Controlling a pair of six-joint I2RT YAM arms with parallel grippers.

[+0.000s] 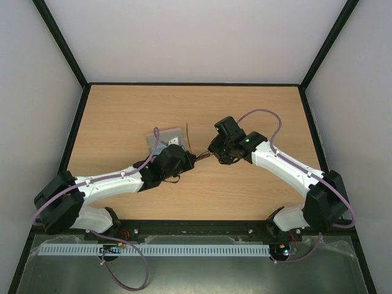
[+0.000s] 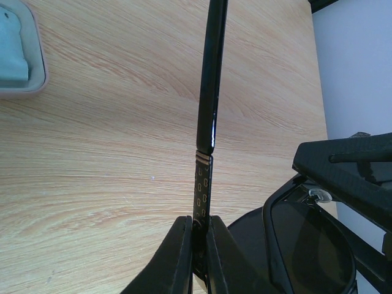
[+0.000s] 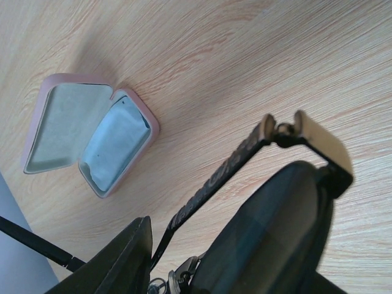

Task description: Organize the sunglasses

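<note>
Black sunglasses (image 2: pixel 206 104) are held raised over the table, one temple extended, a dark lens (image 3: pixel 257 233) beside it. My left gripper is shut on the temple near its hinge end. My right gripper (image 1: pixel 214 153) is at the glasses from the right; its fingers (image 2: pixel 343 153) reach around the lens in the left wrist view, but whether they grip it is unclear. An open glasses case (image 3: pixel 49 122) with a light blue cloth (image 3: pixel 116 142) lies on the table, partly hidden under the left arm from above.
The wooden table (image 1: pixel 122 110) is clear around the case, with free room at the back and front. Dark frame edges and pale walls border it.
</note>
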